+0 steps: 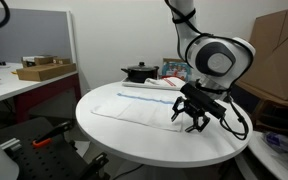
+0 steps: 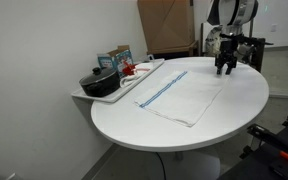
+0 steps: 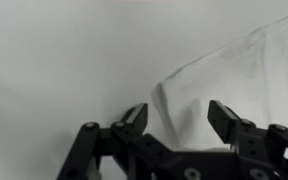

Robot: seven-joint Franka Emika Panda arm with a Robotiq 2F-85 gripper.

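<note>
A white cloth (image 1: 139,108) with blue stripes near one edge lies spread flat on the round white table (image 1: 154,148). In the wrist view, one corner of the cloth (image 3: 224,85) reaches between my fingers, with its edge running down toward the gripper. My gripper (image 1: 187,126) points down, low over the cloth's near right corner. In the wrist view the black fingers of the gripper stand well apart. No fold of cloth shows pinched between them, and whether the fingertips touch the table is hard to tell.
A dark lidded pot (image 2: 99,80) stands on a white tray (image 2: 119,92) at the table's far side, with a red-and-white item (image 2: 137,71) beside it. Bare tabletop surrounds the cloth.
</note>
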